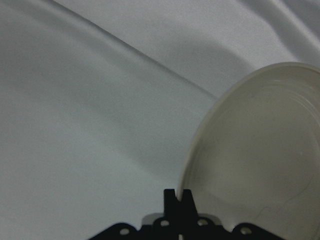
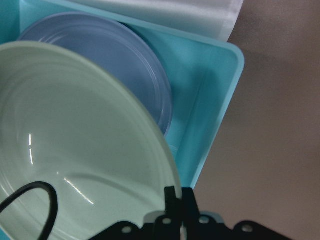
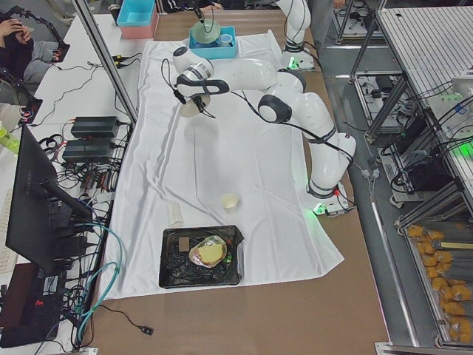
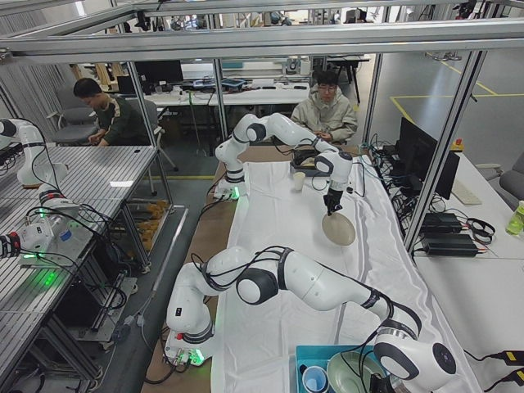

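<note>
A beige plate (image 4: 339,230) is held by its rim in my left gripper, over the white cloth in the middle of the table; in the camera left view it is largely behind the arm. My right gripper is shut on the rim of a pale green bowl (image 2: 85,135) at the blue bin (image 2: 215,80). A blue plate (image 2: 125,55) lies in the bin beneath the bowl. A blue cup (image 4: 315,381) also stands in the bin.
A black tray (image 3: 170,274) with a foil-wrapped food item lies at the near end. A cream cup (image 3: 229,201) stands by it. The cloth between is mostly clear.
</note>
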